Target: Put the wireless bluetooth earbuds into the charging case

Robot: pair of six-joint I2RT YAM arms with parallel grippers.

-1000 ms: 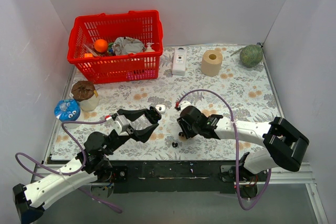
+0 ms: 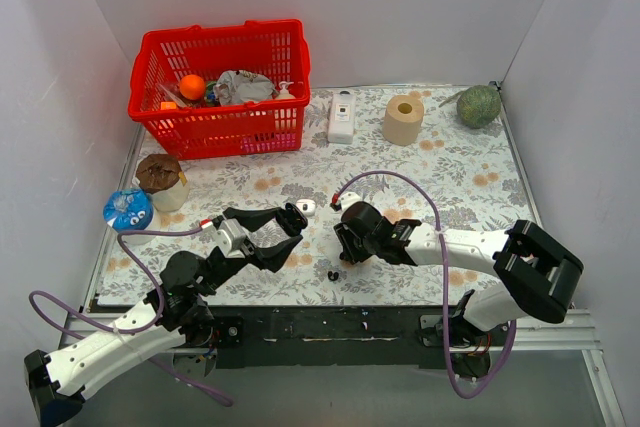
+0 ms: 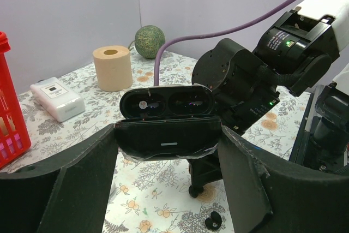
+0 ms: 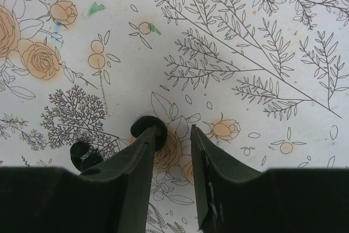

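My left gripper is shut on the sides of a black charging case (image 3: pixel 169 141), held above the table with its lid up. Both dark wells of the case face the left wrist camera; I cannot tell for sure what is in them. Two small black earbuds lie on the cloth. One earbud (image 4: pixel 150 129) is right by the left fingertip of my right gripper, partly behind it. That gripper points down, its fingers apart, and holds nothing. The other earbud (image 4: pixel 85 155) lies farther left; in the top view this earbud (image 2: pixel 333 275) sits near the front edge.
A small white object (image 2: pixel 305 207) lies between the arms. Farther back stand a red basket (image 2: pixel 220 132), a white box (image 2: pixel 341 117), a paper roll (image 2: pixel 403 119) and a green round object (image 2: pixel 479 106). Floral cloth is clear behind the right gripper.
The right arm has shifted slightly to the left, and its gripper now covers more of the nearer earbud in the top view. My left arm and the case have stayed put.
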